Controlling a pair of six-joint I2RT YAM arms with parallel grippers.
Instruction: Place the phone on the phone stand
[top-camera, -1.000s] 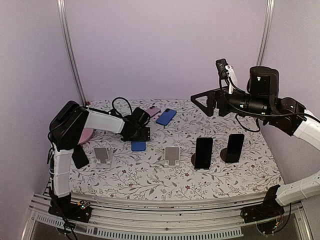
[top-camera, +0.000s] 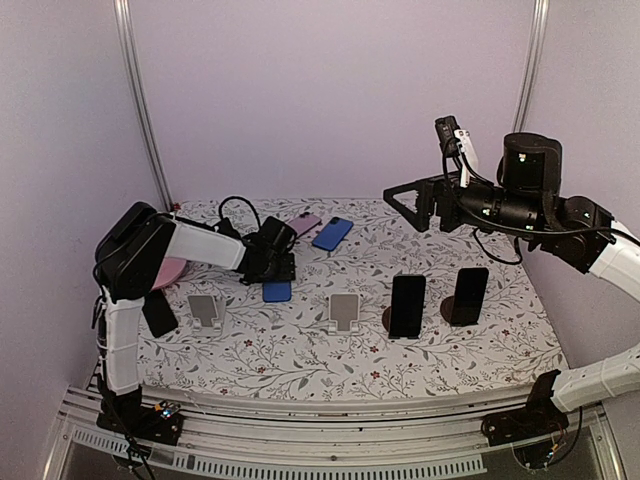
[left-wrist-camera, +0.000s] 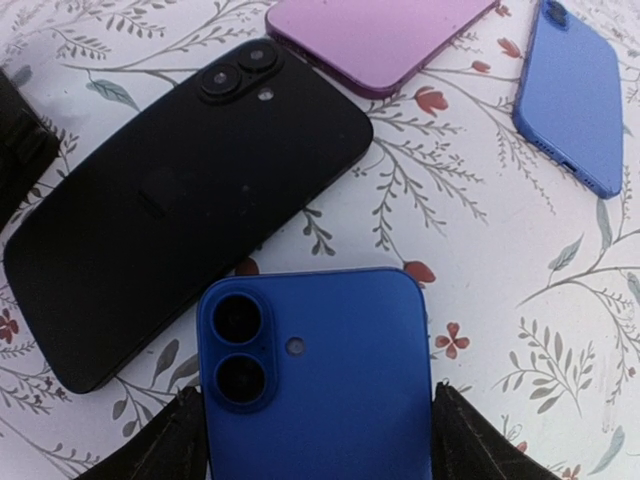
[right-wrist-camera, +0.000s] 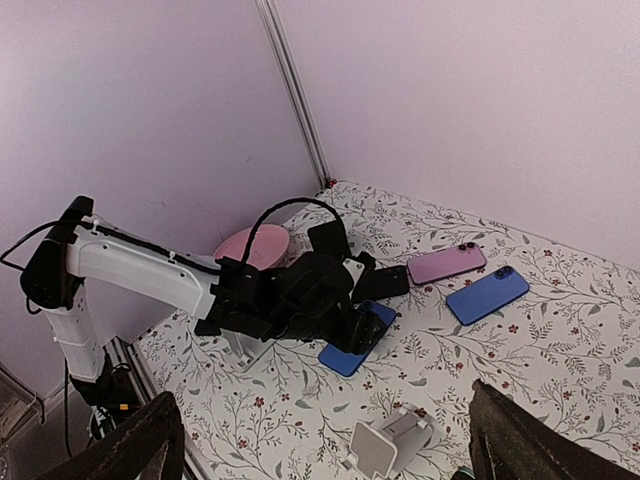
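Observation:
A dark blue phone (left-wrist-camera: 330, 370) lies on the patterned mat under my left gripper (top-camera: 275, 275), whose fingertips sit at both long sides of it in the left wrist view; I cannot tell whether they grip it. A black phone (left-wrist-camera: 180, 210) lies just beside it. Empty stands (top-camera: 343, 308) stand toward the front. My right gripper (top-camera: 410, 205) is raised at the right, open, with nothing between its fingers.
A pink phone (left-wrist-camera: 380, 35) and another blue phone (top-camera: 332, 233) lie behind. Two stands at the right hold black phones (top-camera: 407, 305). A pink plate (top-camera: 170, 270) and a black phone (top-camera: 160, 313) are at the left.
My left gripper has shifted very slightly over the blue phone. The right arm is practically unchanged.

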